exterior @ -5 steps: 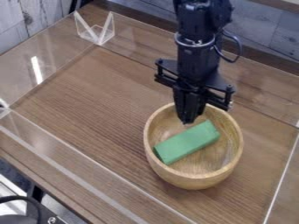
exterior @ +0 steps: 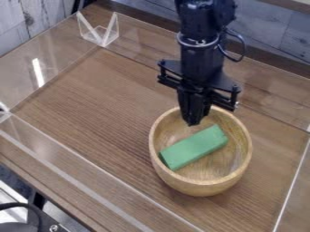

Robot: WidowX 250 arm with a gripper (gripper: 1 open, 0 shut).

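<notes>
A black robot gripper [exterior: 197,94] hangs from the top centre, over the back part of a round wooden bowl [exterior: 219,175]. Inside the bowl lies a green block [exterior: 194,148], tilted diagonally, just in front of and below the gripper. The gripper's two fingers are together at the centre, and I see nothing held between them; the tips are partly hard to make out against the bowl.
The wooden table [exterior: 79,113] is clear to the left of the bowl. A clear plastic object [exterior: 100,32] is at the back left. A dark cable lies at the bottom left corner, and a dark edge runs along the back.
The gripper has shifted very slightly to the left. The bowl and green block look unchanged.
</notes>
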